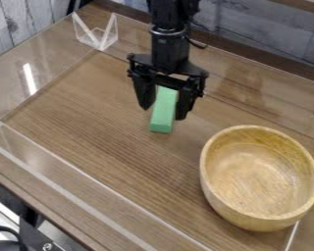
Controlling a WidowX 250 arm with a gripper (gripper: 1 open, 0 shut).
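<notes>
A green block (161, 119) lies upright-oriented on the wooden table, near its middle. My black gripper (168, 86) hangs open over it, its two dark fingers on either side of the block's upper part. The block's top end is partly hidden by the gripper.
A large tan bowl (258, 201) fills the lower right. A small white wire-like object (97, 29) stands at the back left, another at the left edge. The table's left and lower middle are clear.
</notes>
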